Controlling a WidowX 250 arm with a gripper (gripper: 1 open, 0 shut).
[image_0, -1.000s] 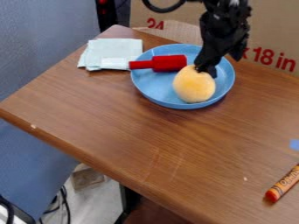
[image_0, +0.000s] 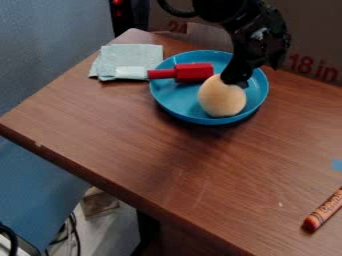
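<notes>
A blue plate (image_0: 177, 100) on the wooden table holds a pale round ball-like item (image_0: 218, 98) and a red cylinder with a thin red handle (image_0: 191, 72) lying across its left rim. My black gripper (image_0: 235, 72) hangs over the plate's right side, its tip at the upper right of the round item. Whether it is open or shut, or touching the item, is hard to see.
A folded light cloth (image_0: 118, 62) lies left of the plate. An orange-red tube (image_0: 322, 210) is at the table's right edge. Cardboard stands behind. The near middle of the table (image_0: 160, 170) is clear.
The lighting looks darker now. The gripper has tilted, its upper part now leaning to the left, and the things on the plate show little or no movement.
</notes>
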